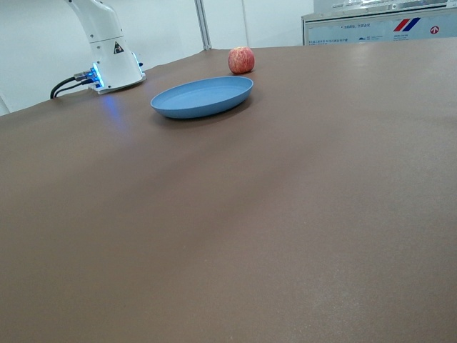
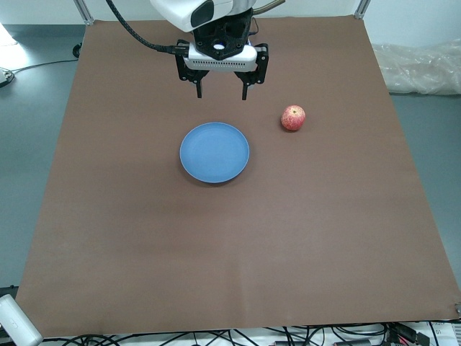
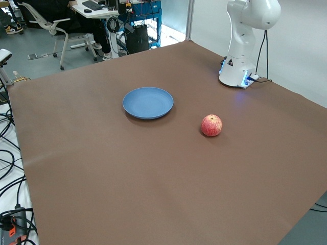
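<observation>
A blue plate [image 2: 215, 152] lies flat on the brown table [image 2: 238, 252], also seen as the plate [image 1: 201, 96] in the top view and the plate [image 3: 147, 102] in the right view. A red apple [image 2: 293, 117] rests apart from it, toward the back right in the left view; the same apple [image 1: 240, 60] shows in the other views. The gripper [image 2: 222, 92] hangs at the back of the table in the left view, open, its two dark fingers spread, with nothing seen between them.
Most of the table is bare. A white robot arm base [image 3: 236, 69] stands at the table's edge. Cables [image 3: 13, 168] run along one side, and a chair [image 3: 56, 30] and desk are beyond the table.
</observation>
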